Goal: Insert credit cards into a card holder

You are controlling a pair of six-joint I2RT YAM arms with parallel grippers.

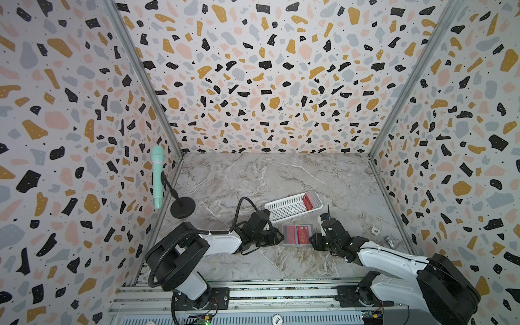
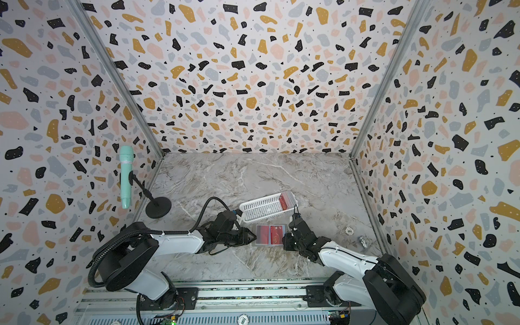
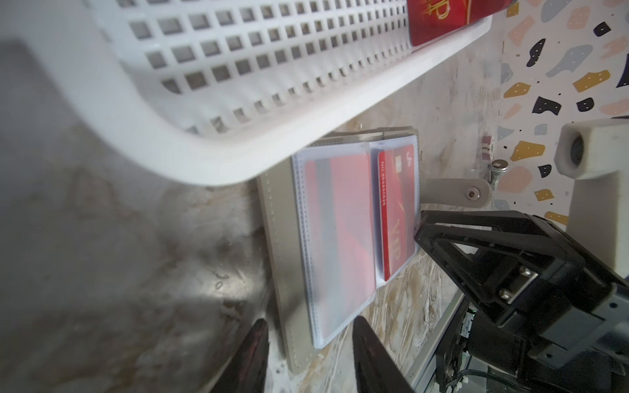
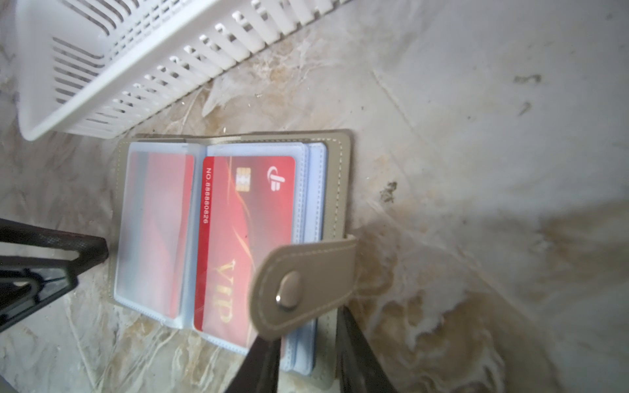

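The card holder (image 4: 338,190) lies spread open on the marble table, its clear sleeves facing up. A red VIP card (image 4: 245,216) fills the right-hand sleeve, and a card in the left-hand sleeve (image 4: 160,229) shows pale red through frosted plastic. The holder's strap (image 4: 304,278) with its metal snap sticks up at the right edge, covering part of the VIP card. My left gripper, open, is at the holder's left edge with no card in it. At the right edge my right gripper also has its fingers apart; whether they touch the sleeves cannot be told.
Just behind the holder stands a white slatted basket (image 1: 287,207), with red cards (image 1: 308,202) at its right end. A microphone stand (image 1: 183,207) is at far left, and small items (image 1: 389,241) lie far right. The back of the table is clear.
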